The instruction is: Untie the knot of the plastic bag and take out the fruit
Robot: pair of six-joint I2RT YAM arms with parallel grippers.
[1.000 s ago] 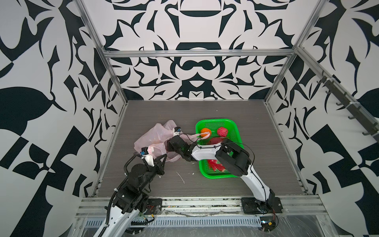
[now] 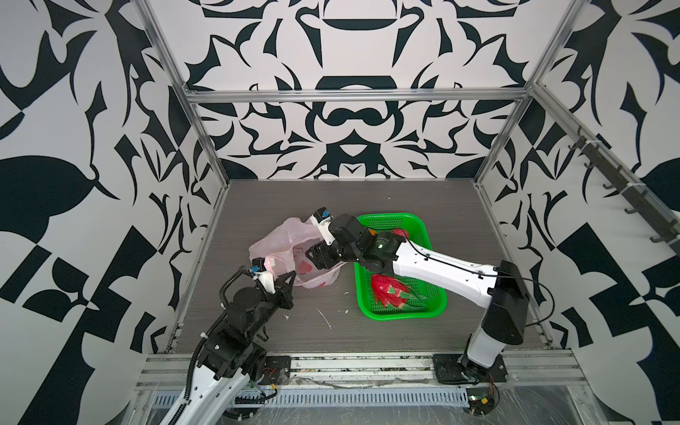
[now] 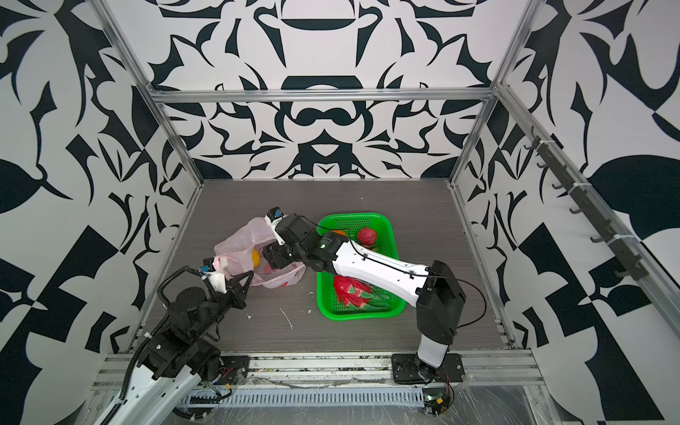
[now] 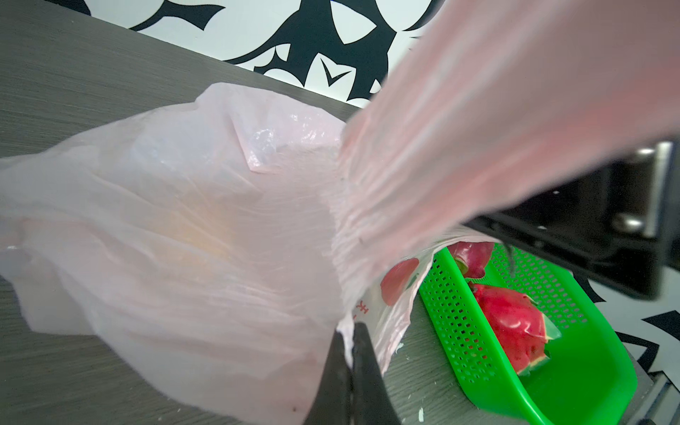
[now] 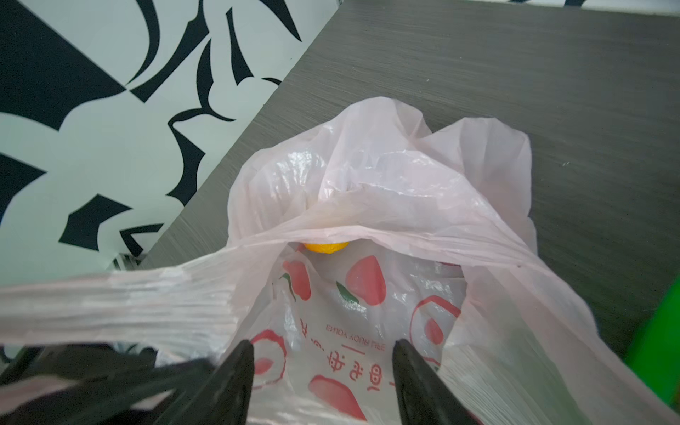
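The pink translucent plastic bag [image 2: 276, 244] lies open at the left of the table. Inside it a yellow fruit [image 5: 326, 248] shows in the right wrist view, partly hidden by the bag's edge. My left gripper is shut on a thin bunched strand of the bag. My right gripper is over the bag's opening, fingers apart, with only the printed inside of the bag seen between them.
A green basket [image 3: 357, 315] stands right of the bag, holding a dragon fruit [image 3: 350, 290], a red round fruit [image 3: 366, 236] and an orange fruit. The table [image 2: 255, 202] is clear at the back.
The right arm has lifted and stretched out higher over the bag and basket. The bag's mouth shows wider, and its loose end no longer drapes over the basket. The left arm has barely moved.
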